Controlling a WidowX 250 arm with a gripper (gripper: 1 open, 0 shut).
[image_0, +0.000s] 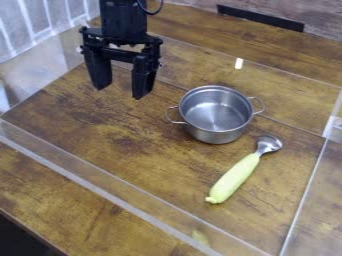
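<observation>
My black gripper (122, 75) hangs open over the left half of the table, with nothing visible between its fingers. To its right a steel pot (217, 117) with two side handles stands upright and looks empty. Below and right of the pot lies a metal scoop or spoon (267, 143) with a long pale yellow piece (235, 179) extending toward the front; I cannot tell whether the two are joined.
The wooden table (107, 170) is clear at the front left and at the back right. Clear low walls run along its edges, with a white railing at the back left. A small white mark is near the back.
</observation>
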